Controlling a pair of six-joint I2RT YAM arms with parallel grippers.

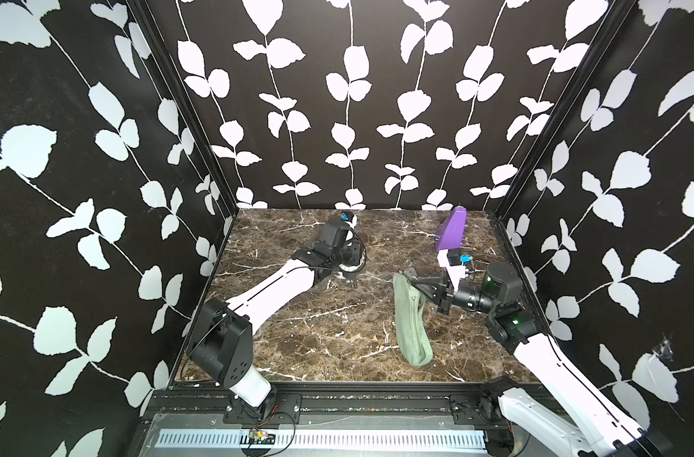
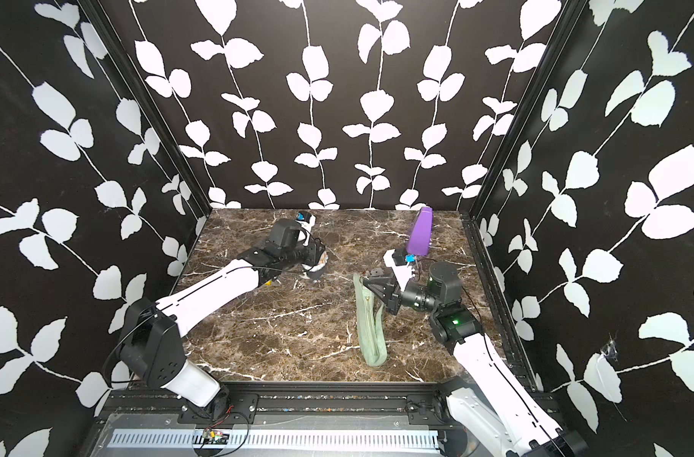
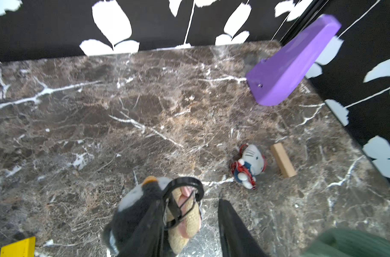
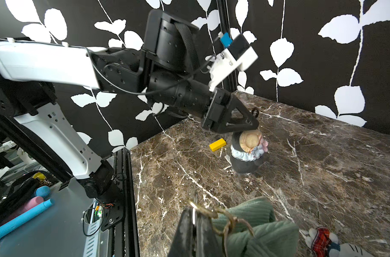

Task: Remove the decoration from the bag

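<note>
The green bag [image 1: 413, 323] hangs from my right gripper, whose fingers are shut on its thin brass ring [image 4: 203, 210]. The top left view has it right of the table's middle. A grey plush penguin decoration [image 3: 139, 218] with a frilled collar rests on the table in the left wrist view, apart from the bag. My left gripper is over it with its fingers parted. A black ring [image 3: 197, 184] shows at the left fingertip, above the plush; whether it is joined to the plush cannot be told.
A purple holder [image 3: 280, 72] stands at the back right. A small cat figure [image 3: 249, 165] and a wooden block [image 3: 283, 160] lie right of the plush. On its left is a yellow block [image 3: 18, 247]. The table's front left is clear.
</note>
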